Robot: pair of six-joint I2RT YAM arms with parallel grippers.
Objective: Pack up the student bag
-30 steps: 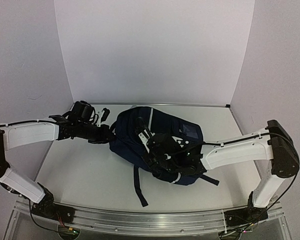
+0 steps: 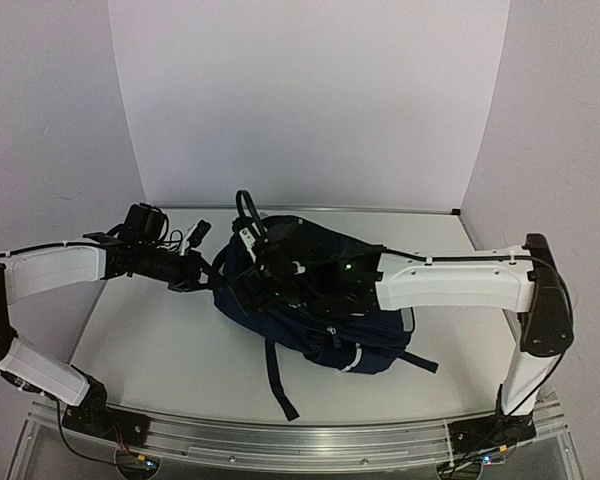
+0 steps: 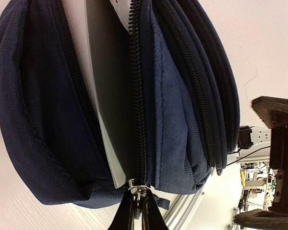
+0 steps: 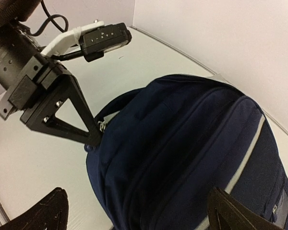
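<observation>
The navy student bag (image 2: 310,340) lies on the table with its straps toward the front. In the left wrist view its zipped opening gapes, and a pale flat item (image 3: 108,139) stands inside between the zipper rows. At the bag's left end my left gripper is shut on a metal zipper pull (image 3: 140,188). Over the left part of the bag hovers my right gripper, its fingers (image 4: 45,211) spread wide with the bag's fabric, my left gripper and bare table beyond them. The right arm hides much of the bag from above.
Bare table (image 2: 160,340) shows to the left of the bag, and more lies clear at its right. One loose strap (image 2: 277,380) trails toward the front rail (image 2: 290,435). The two grippers are close together at the bag's left end.
My right gripper has moved left and toward the bag's left end. The left gripper has shifted slightly left and a little toward the front, still at the bag's end. The bag barely moved.
</observation>
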